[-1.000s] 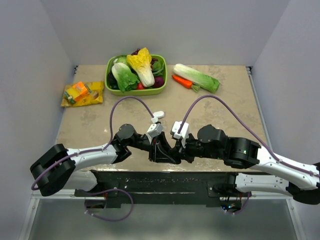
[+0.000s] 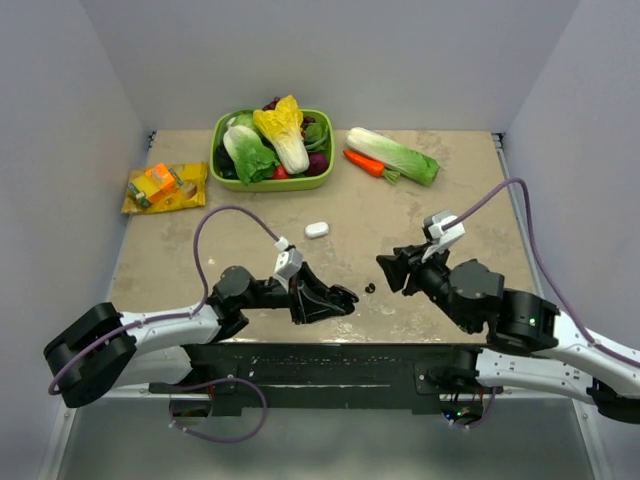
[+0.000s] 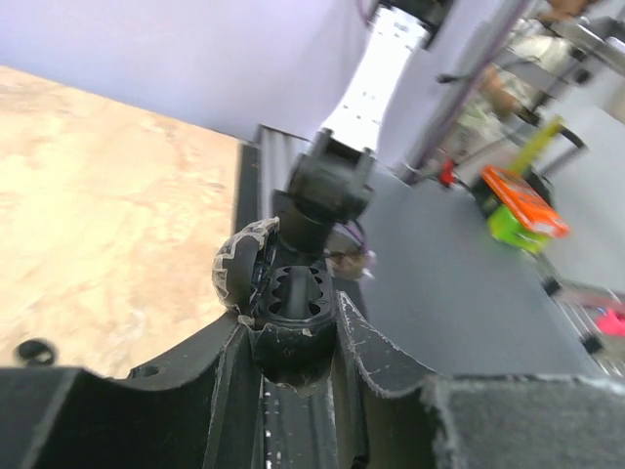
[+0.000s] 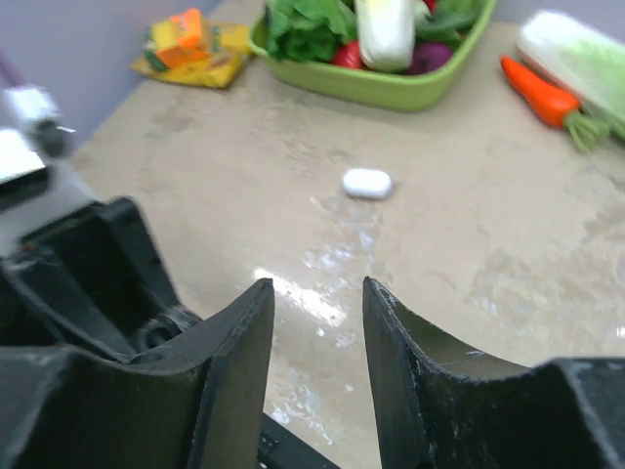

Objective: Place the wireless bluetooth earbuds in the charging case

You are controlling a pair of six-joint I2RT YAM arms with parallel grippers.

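My left gripper (image 2: 335,298) is shut on a black charging case (image 3: 293,342), whose open top shows dark slots in the left wrist view. A small black earbud (image 2: 370,288) lies on the table just right of it, also blurred at the lower left of the left wrist view (image 3: 36,352). My right gripper (image 2: 395,268) stands open above and right of the case, with nothing between its fingers. A white rounded object (image 2: 316,229) lies further back on the table.
A green basket of vegetables (image 2: 225,175) stands at the back, with a yellow bag (image 2: 170,200) to its left and a cabbage (image 2: 395,156) and carrot (image 2: 365,163) to its right. The table's front edge runs close below the grippers.
My right gripper has pulled away to the right and back from the case, uncovering the earbud on the table. My left gripper has moved slightly left with the case in it.
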